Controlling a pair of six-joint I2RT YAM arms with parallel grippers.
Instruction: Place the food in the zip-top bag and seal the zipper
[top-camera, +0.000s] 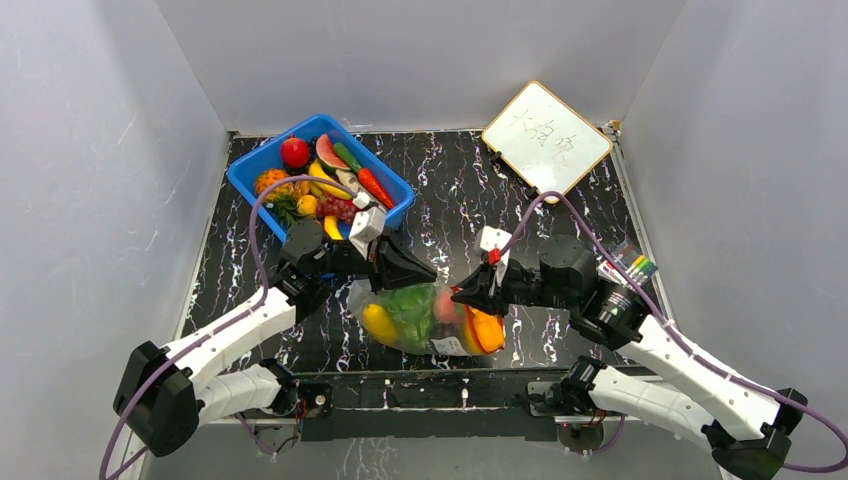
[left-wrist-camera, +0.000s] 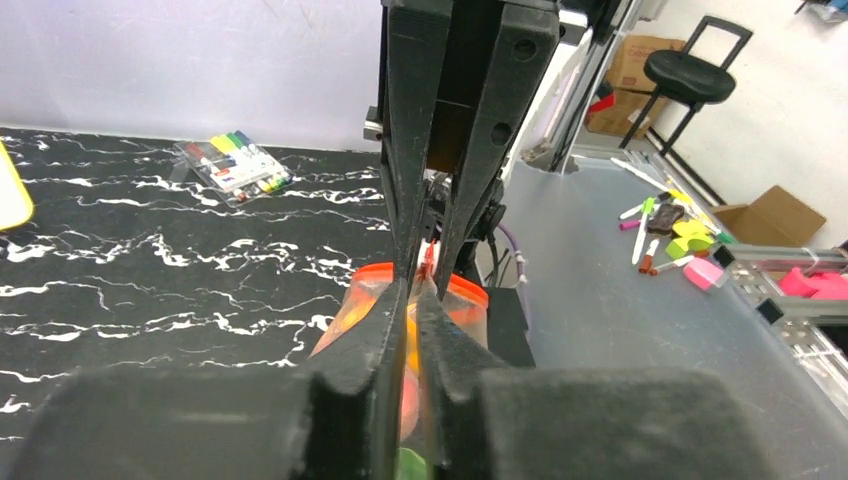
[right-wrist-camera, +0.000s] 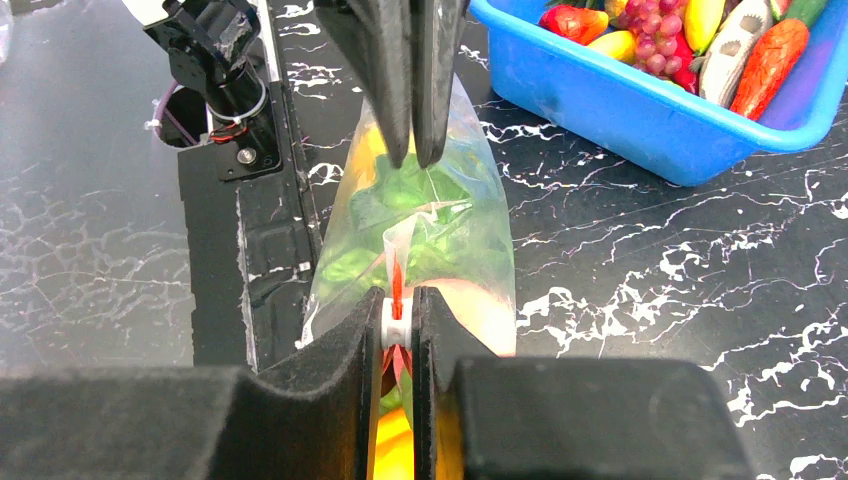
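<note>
A clear zip bag filled with food, green, yellow, pink and orange, lies at the front of the table. My right gripper is shut on its red zipper and slider, seen low in the right wrist view. My left gripper is just left of it, above the bag; in the right wrist view its dark fingers hang over the bag, close together. In the left wrist view they are blurred, so their exact opening is hard to tell.
A blue basket of toy fruit and vegetables stands at the back left. A whiteboard lies at the back right, with a pack of markers at the right edge. The back middle is clear.
</note>
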